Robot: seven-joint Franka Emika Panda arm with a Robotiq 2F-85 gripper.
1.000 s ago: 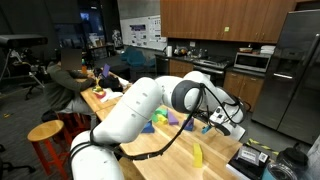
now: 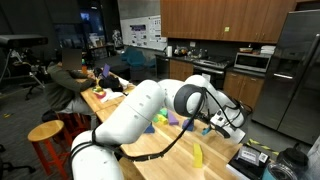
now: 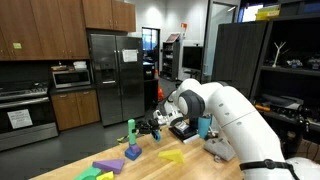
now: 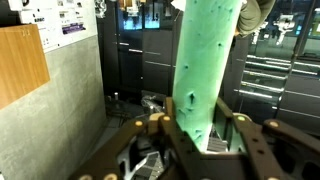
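A long green object (image 4: 203, 70) fills the middle of the wrist view. My gripper is shut on it, its dark fingers closed around the lower part. In exterior view 2 the green object (image 3: 132, 131) stands about upright at the tip of my gripper (image 3: 141, 128), above a purple block (image 3: 132, 152). I cannot tell from that view whether the two touch. The arm reaches over the wooden table in exterior view 1, where the fingers are small and hard to make out.
Yellow pieces (image 2: 197, 156) (image 3: 172, 156) lie on the table. Another purple block (image 3: 108, 165) sits at the near left in exterior view 2. A dark tray (image 2: 247, 160) and a blue cup (image 3: 204, 127) stand near the table's edge. Stools (image 2: 48, 133) are at the near left side of the table in exterior view 1.
The arm's upper part and wrist have shifted slightly in exterior view 1. The objects on the table look unmoved.
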